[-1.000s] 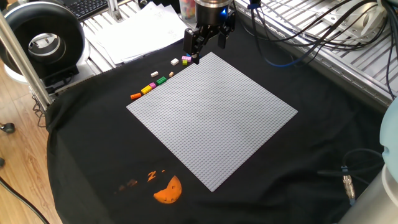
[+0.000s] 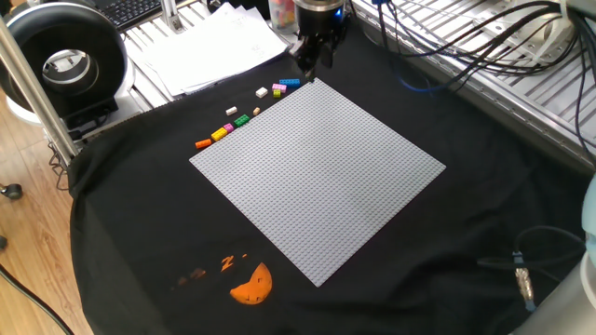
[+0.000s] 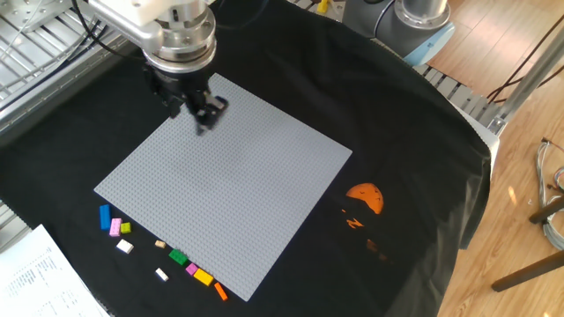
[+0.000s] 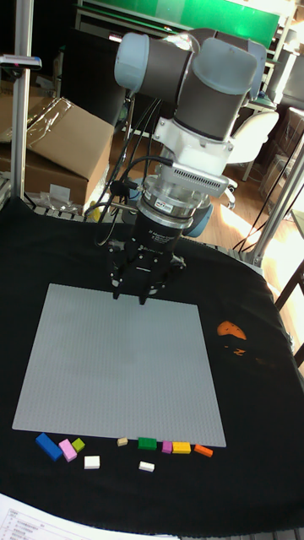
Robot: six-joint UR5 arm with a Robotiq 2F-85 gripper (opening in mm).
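Observation:
A bare grey baseplate (image 2: 318, 177) lies on the black cloth. Along one of its edges is a loose row of bricks: blue (image 4: 49, 445), pink (image 4: 67, 450), lime (image 4: 78, 445), tan (image 4: 122, 442), green (image 4: 147, 444), magenta (image 4: 167, 446), yellow (image 4: 181, 447) and orange (image 4: 203, 450). A white brick (image 4: 92, 462) and a smaller white one (image 4: 147, 467) lie a little farther out. Above the plate's far side, opposite the bricks in exterior view 3, hangs my black gripper (image 4: 128, 298). Its fingertips stand apart there, with nothing seen between them. In exterior view 1 the gripper is blurred.
White papers (image 2: 209, 46) lie beyond the brick row, off the cloth. Cables (image 2: 466, 56) run over the wire rack at the back right. An orange print (image 3: 366, 197) marks the cloth beside the plate. Cloth around the plate's other sides is clear.
In exterior view 1 my gripper has turned and shifted slightly to the right. The blue brick, mostly hidden behind it before, now shows. Bricks and plate have not moved.

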